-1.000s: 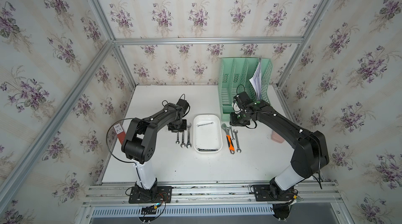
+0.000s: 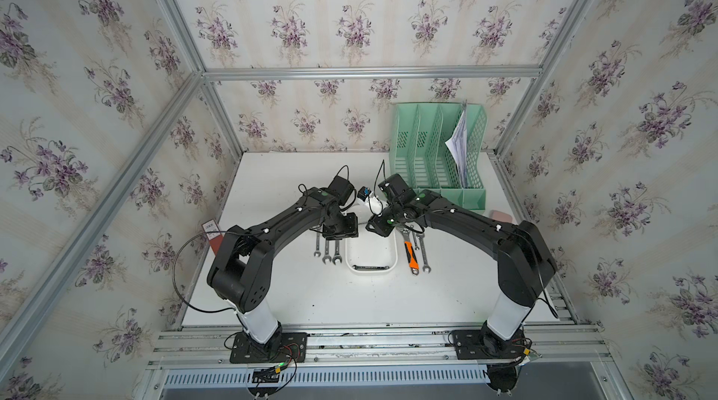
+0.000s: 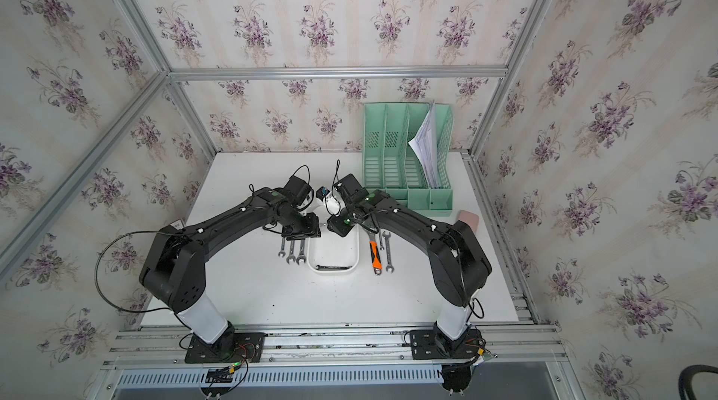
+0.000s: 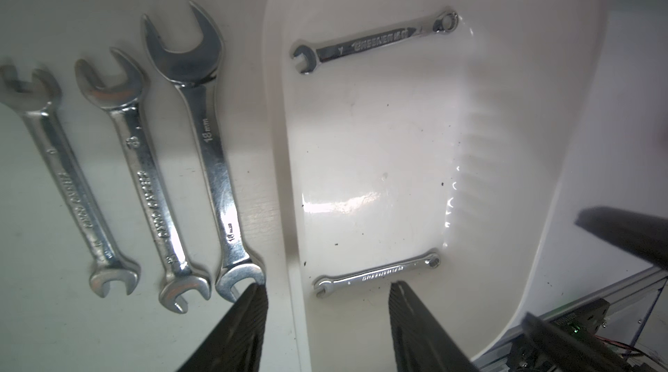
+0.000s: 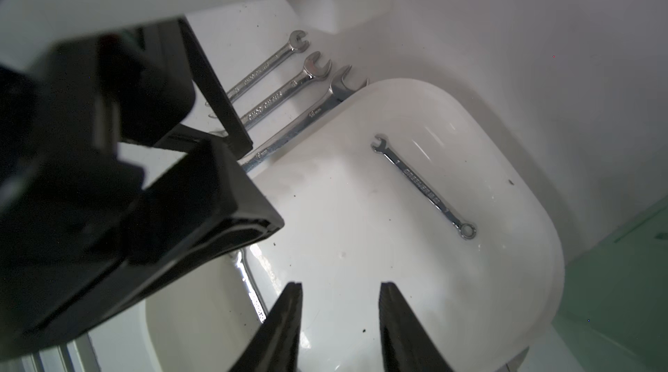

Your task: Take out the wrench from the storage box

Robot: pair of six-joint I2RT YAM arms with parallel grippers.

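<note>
The white storage box (image 2: pixel 371 254) lies mid-table with two small silver wrenches inside. In the left wrist view, one wrench (image 4: pixel 375 40) rests near the far end of the box and the other wrench (image 4: pixel 378 273) near the close end. My left gripper hovers above the box's left side, open and empty, its fingers apart over the nearer wrench. Over the box's right part hangs my right gripper, fingers apart, nothing between them. The far wrench (image 5: pixel 423 186) lies ahead of it, slantwise on the box floor. The left gripper's black body hides part of the nearer wrench.
Several larger wrenches (image 4: pixel 208 136) lie left of the box. An orange-handled adjustable wrench (image 2: pixel 410 252) and more wrenches (image 2: pixel 424 254) lie right of it. A green file rack (image 2: pixel 404 153) stands at the back right. The two grippers are close together over the box.
Both arms have swung inward over the box: the left moved right, and the right moved left. The far wrench, visible earlier from the top left, is now covered by the grippers.
</note>
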